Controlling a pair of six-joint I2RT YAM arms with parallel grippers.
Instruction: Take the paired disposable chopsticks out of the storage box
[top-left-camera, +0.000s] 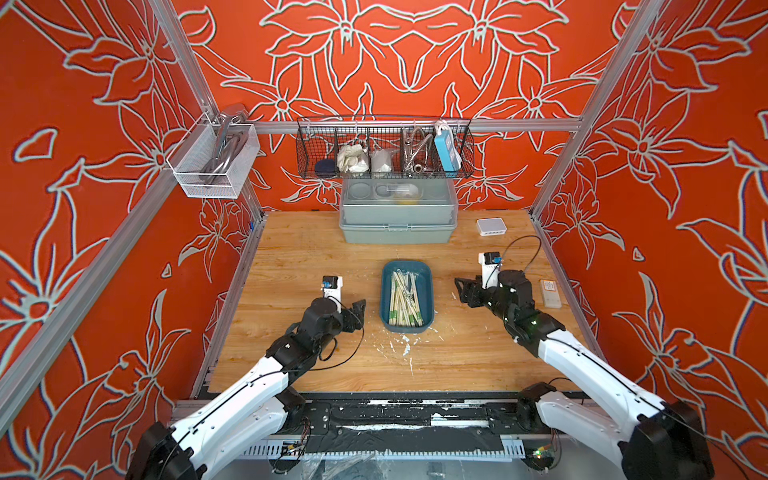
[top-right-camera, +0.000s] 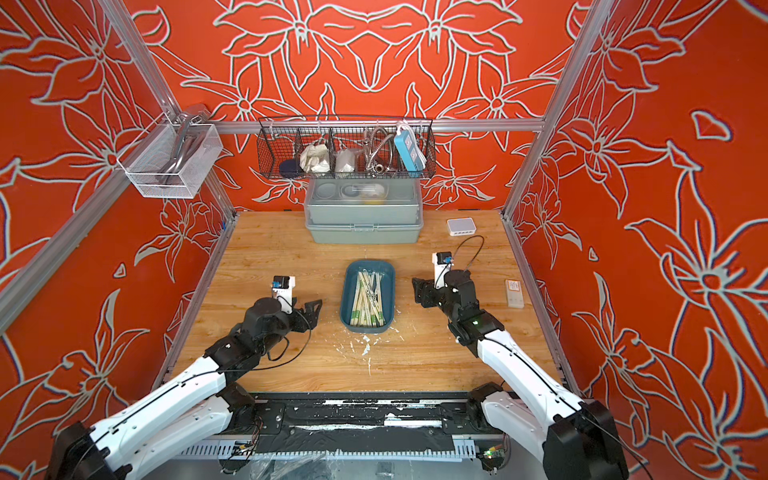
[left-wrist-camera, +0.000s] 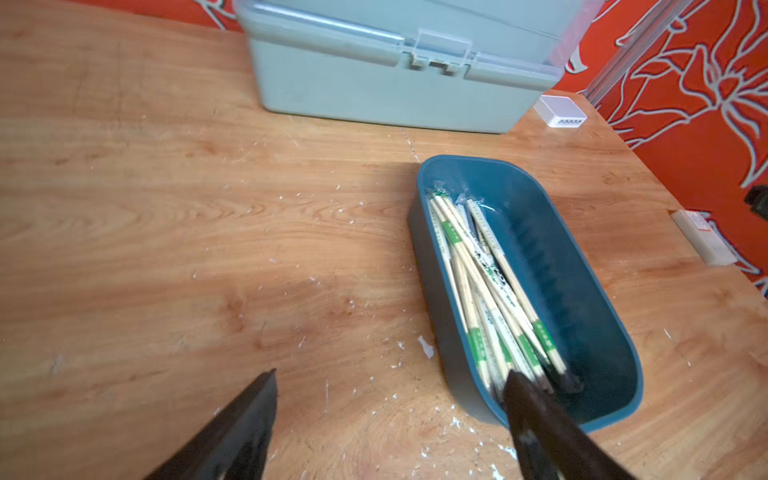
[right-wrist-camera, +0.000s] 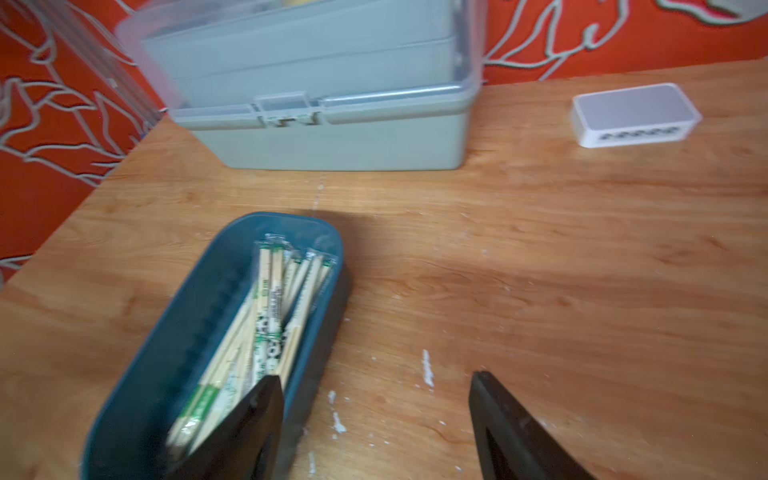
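Several paired chopsticks (left-wrist-camera: 480, 296) in clear wrappers with green bands lie lengthwise inside the dark teal storage box (top-left-camera: 386, 264), mid-table. Left of the box, my left gripper stands open, its fingers (left-wrist-camera: 248, 416) wide apart with only table and the box's near corner beyond them. On the box's other side is my right gripper; its fingers (right-wrist-camera: 500, 424) are apart, and bare table shows through the gap. One right finger overlaps the box wall in the right wrist view.
A grey-green lidded case (top-left-camera: 398, 232) stands behind the box. A small white device (right-wrist-camera: 636, 116) sits at the back right, and a pale flat item (top-left-camera: 550, 293) lies near the right edge. White flecks dot the wood in front of the box.
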